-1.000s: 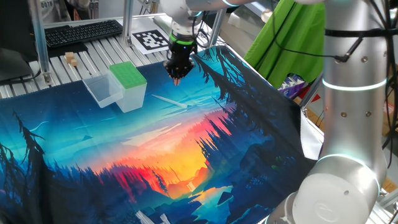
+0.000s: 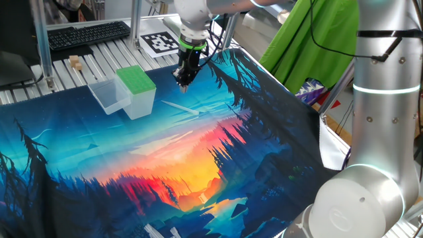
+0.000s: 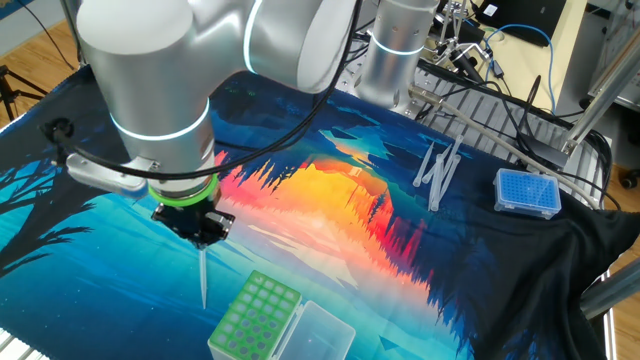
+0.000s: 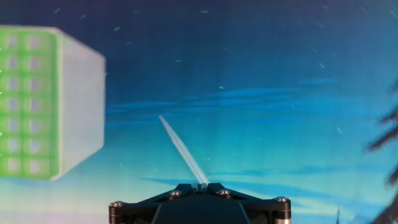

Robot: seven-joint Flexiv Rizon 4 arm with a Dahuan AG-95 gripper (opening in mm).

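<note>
A thin clear tapered tube [image 2: 182, 108] lies on the printed cloth, beside a clear box with a green perforated top [image 2: 136, 80]. My gripper [image 2: 184, 89] hangs above the cloth, apart from the tube in exterior view 1. In exterior view 2 the tube [image 3: 204, 280] shows just below the gripper [image 3: 205, 243]. The wrist view has the tube [image 4: 180, 146] running slantwise to the fingertips of the gripper, its near end hidden. The fingertips look close together, but their exact opening is unclear. The green-topped box [image 4: 81, 93] stands at left there.
The clear box's lid [image 2: 110, 97] stands open at its side. Several similar clear tubes [image 3: 437, 180] lie across the cloth, near a blue-topped box [image 3: 527, 192]. A keyboard [image 2: 89, 35] and small wooden blocks [image 2: 76, 63] sit beyond the cloth. The cloth's middle is clear.
My gripper has shifted slightly and turned or tilted; its tips now show a little further left. The tube and the green-topped box have not moved.
</note>
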